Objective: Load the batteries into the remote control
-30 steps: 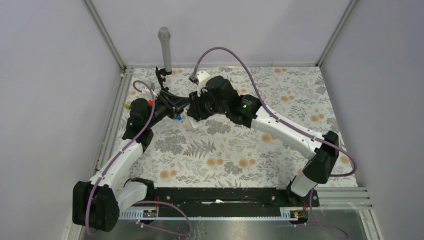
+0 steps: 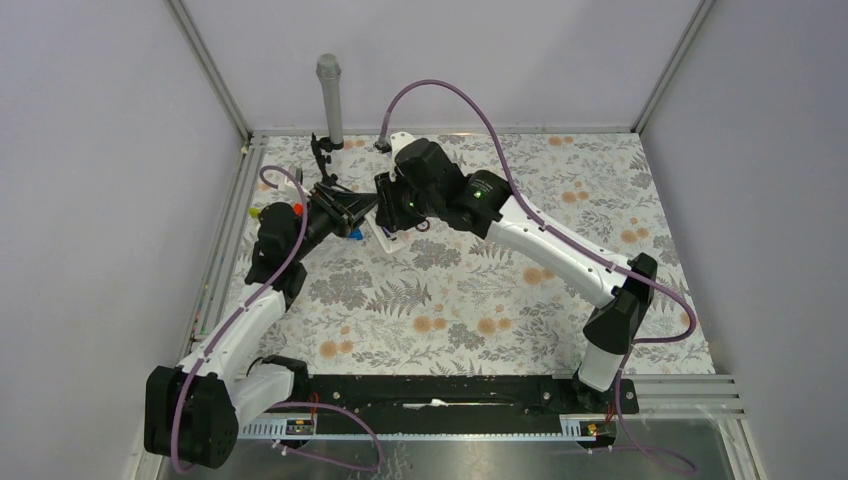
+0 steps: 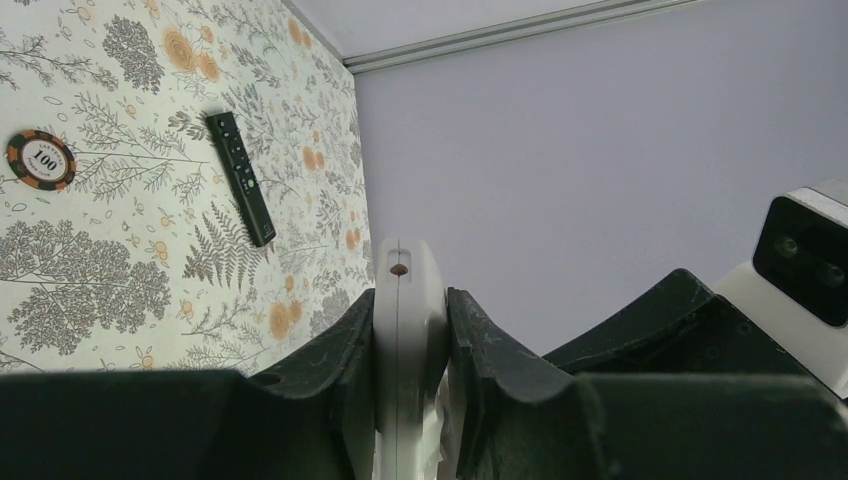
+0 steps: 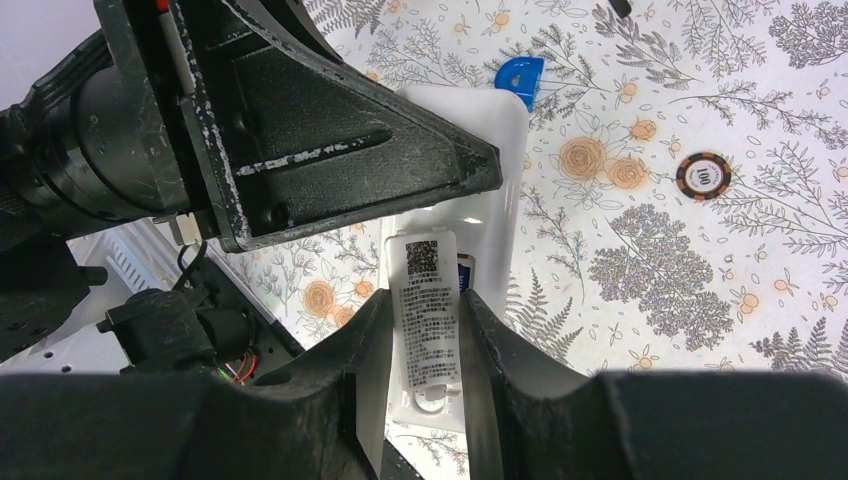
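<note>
The white remote control [image 4: 498,225] is raised off the table, with my left gripper shut on it. In the left wrist view its rounded end pokes up between those fingers. My right gripper has the white battery cover [image 4: 425,290], covered in small print, between its fingertips, one against each side edge. This cover lies over the remote's back, offset to the left of the battery compartment. A blue battery [image 4: 465,270] shows in a sliver beside the cover. The rest of the compartment is hidden. From above, both grippers meet around the remote.
A black remote [image 3: 240,180] and a poker chip [image 3: 41,160] lie on the patterned table. A blue object [image 4: 520,76] sits near the remote's far end in the right wrist view. Most of the table's middle and right [image 2: 560,250] is clear.
The right arm has shifted slightly to the left and up in the top view, its forearm swinging a little. The left arm has barely moved.
</note>
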